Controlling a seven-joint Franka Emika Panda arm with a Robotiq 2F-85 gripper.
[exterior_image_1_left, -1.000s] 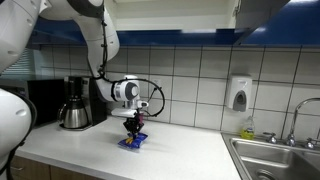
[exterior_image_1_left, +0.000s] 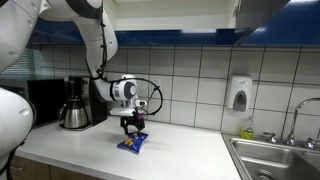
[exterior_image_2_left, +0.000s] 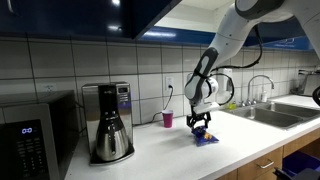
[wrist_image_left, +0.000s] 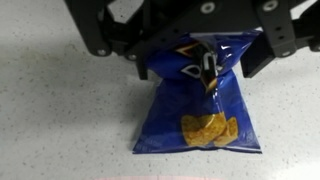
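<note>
A blue chip bag (wrist_image_left: 195, 118) with orange chips pictured on it lies on the white counter, below and between my gripper's fingers in the wrist view. My gripper (exterior_image_1_left: 132, 129) points down at the bag (exterior_image_1_left: 131, 146) in exterior view 1, close over its upper part. From the other side, in exterior view 2, the gripper (exterior_image_2_left: 199, 127) is likewise low over the bag (exterior_image_2_left: 209, 138). Its fingers are open, one finger on either side of the bag's top end. Whether the fingers touch the bag cannot be made out.
A pink cup (exterior_image_2_left: 167, 118) stands near the back wall, close to the arm. The steel coffee maker (exterior_image_2_left: 111, 128) and black microwave (exterior_image_2_left: 33, 153) are farther along the counter. A sink (exterior_image_1_left: 277, 158) lies at the other end; the counter between is clear.
Over the last second my gripper has opened and risen slightly over the bag's upper end. The bag remains in about the same place.
</note>
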